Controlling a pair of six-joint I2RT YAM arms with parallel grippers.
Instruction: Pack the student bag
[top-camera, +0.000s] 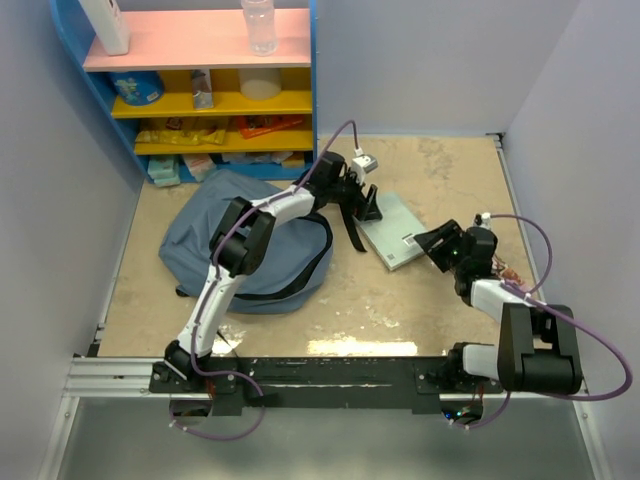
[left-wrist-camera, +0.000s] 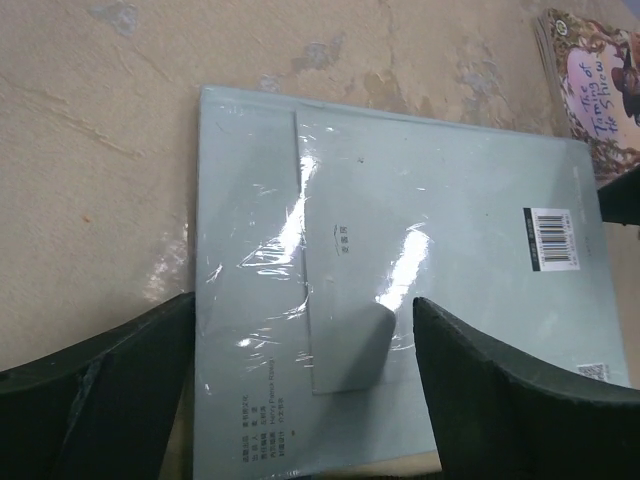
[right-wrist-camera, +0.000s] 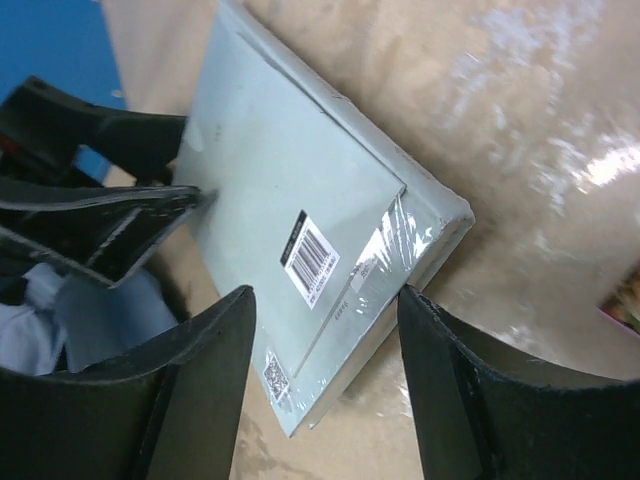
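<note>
A pale book in shrink wrap, barcode up (top-camera: 393, 225) lies on the table between my grippers. My left gripper (top-camera: 366, 208) is open over its far-left end; in the left wrist view its fingers straddle that edge. My right gripper (top-camera: 434, 239) is shut on the book's near-right end, as the right wrist view shows. The grey-blue bag (top-camera: 190, 240) lies open at the left, its black strap reaching toward the book.
A picture-covered booklet (left-wrist-camera: 600, 90) lies to the right, partly under my right arm in the top view. A shelf unit (top-camera: 200, 60) stands at the back left. The table's front middle (top-camera: 380, 310) is clear.
</note>
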